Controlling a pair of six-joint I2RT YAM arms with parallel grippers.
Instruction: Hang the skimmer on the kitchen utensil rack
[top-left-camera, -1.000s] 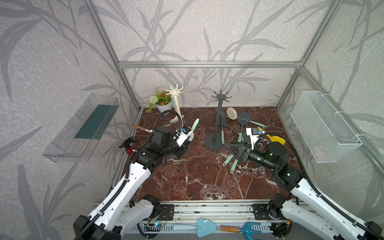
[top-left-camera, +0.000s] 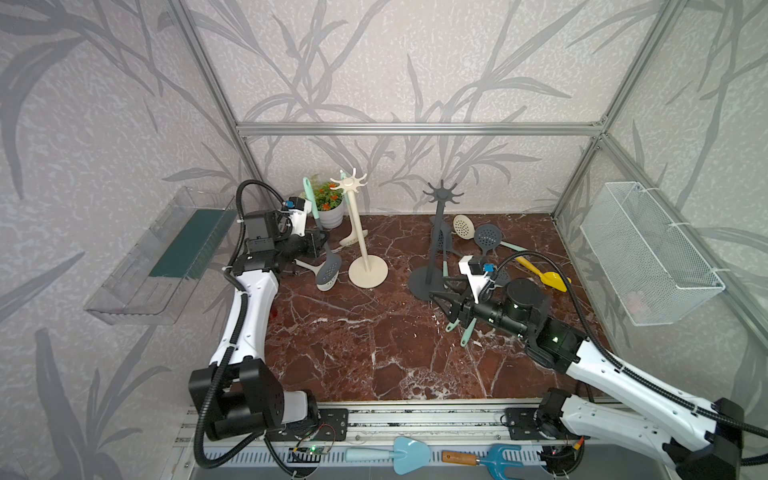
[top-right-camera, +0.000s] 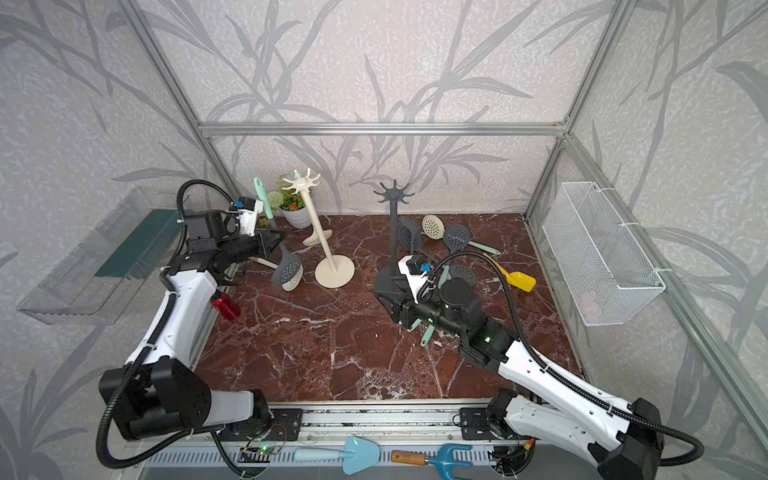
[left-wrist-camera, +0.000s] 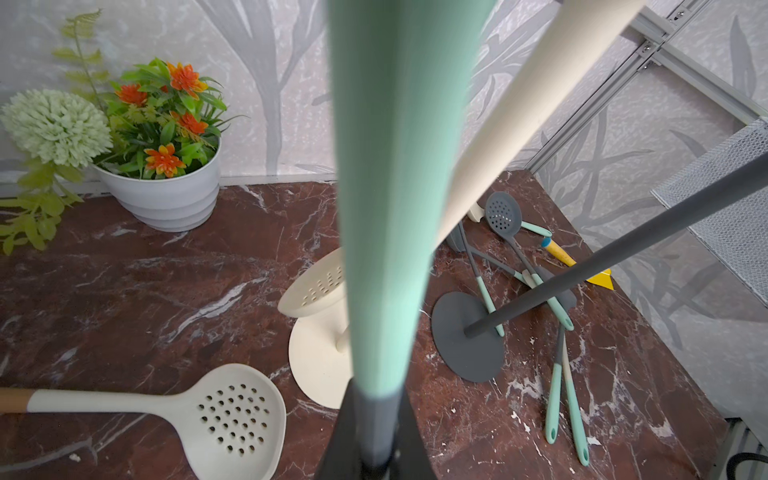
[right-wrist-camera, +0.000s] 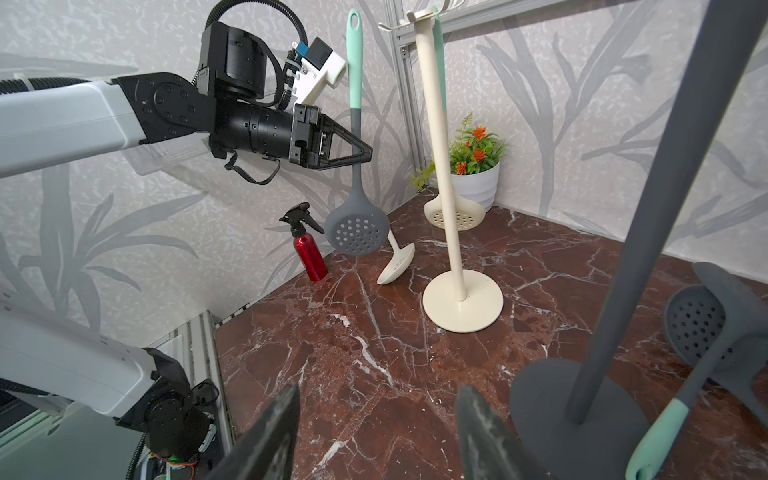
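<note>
A grey skimmer (right-wrist-camera: 357, 228) with a mint handle (left-wrist-camera: 392, 200) hangs upright above the table, bowl down. My left gripper is shut on its grey shaft, just below the mint part. It is left of the cream utensil rack (top-left-camera: 368, 272), clear of its hooks. Behind that rack's post, a cream skimmer (right-wrist-camera: 472, 214) hangs with its bowl off the table. The dark grey rack (top-left-camera: 425, 283) stands to the right with no utensil visible on its hooks. My right gripper is open and empty, near the dark rack's base.
A white skimmer (left-wrist-camera: 232, 416) lies at the left, beneath the held one. Several utensils, including a grey skimmer (top-left-camera: 487, 235) and a yellow scraper (top-left-camera: 553, 280), lie right of the dark rack. A flower pot (right-wrist-camera: 477, 185) and a red spray bottle (right-wrist-camera: 310, 256) stand left. The front middle is clear.
My left gripper has moved left and back, carrying the skimmer from in front of the cream rack to its left side. My right gripper has shifted slightly left, staying open.
</note>
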